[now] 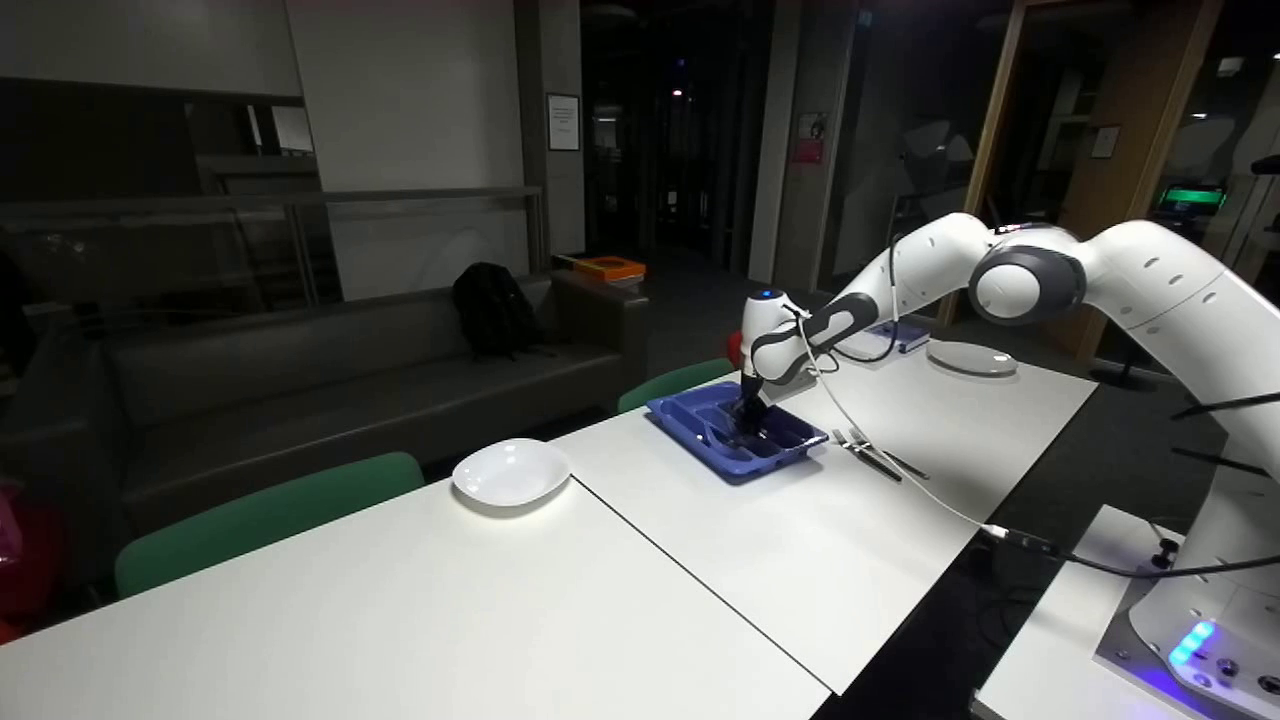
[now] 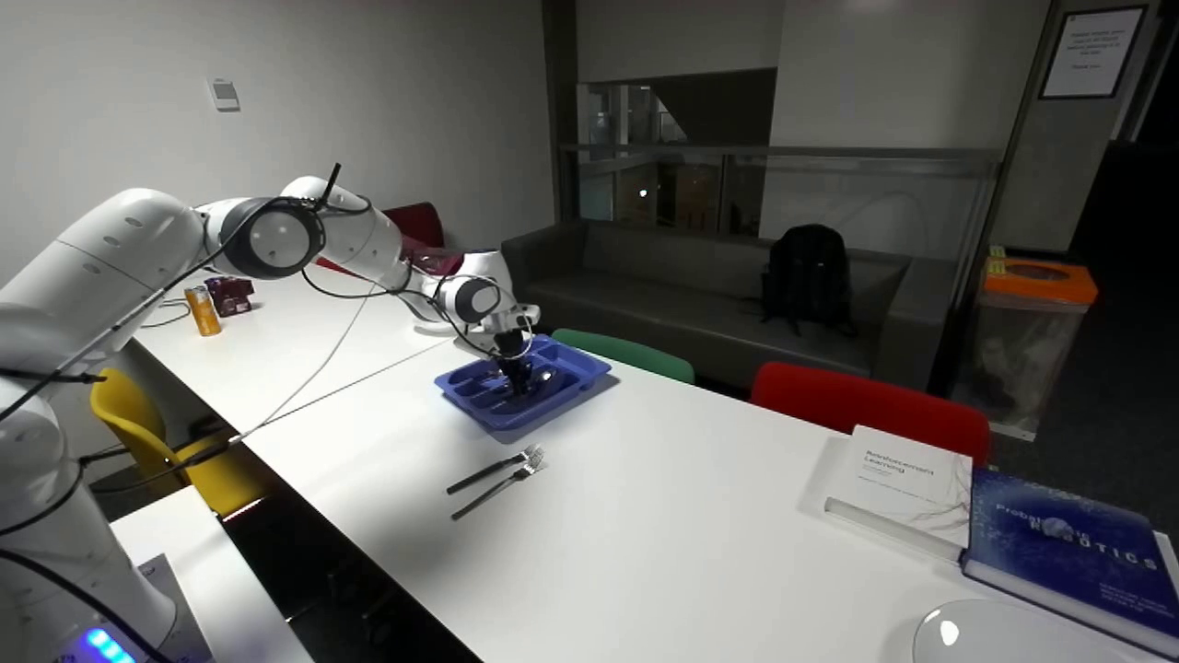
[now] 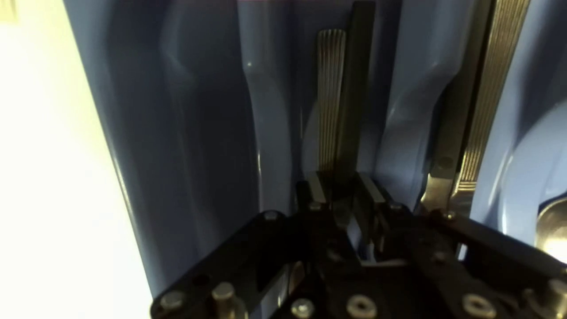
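My gripper reaches down into a compartment of the blue cutlery tray (image 1: 734,469) and is shut on a dark utensil handle (image 3: 355,95). Touching that handle on its left is a ribbed handle (image 3: 330,87); whether it is also pinched cannot be told. The far ends of both are hidden under the gripper, so their kind does not show. In the compartment to the right lie more utensil handles (image 3: 491,90), and a shiny metal utensil (image 3: 553,226) shows at the right edge. The compartment on the left looks empty.
Two dark-handled forks (image 2: 492,475) lie on the table near the tray. A white bowl (image 1: 512,473) stands farther off, with books (image 2: 1072,552) and a plate (image 1: 972,358) at the table's other end. Much of the white tabletop is clear.
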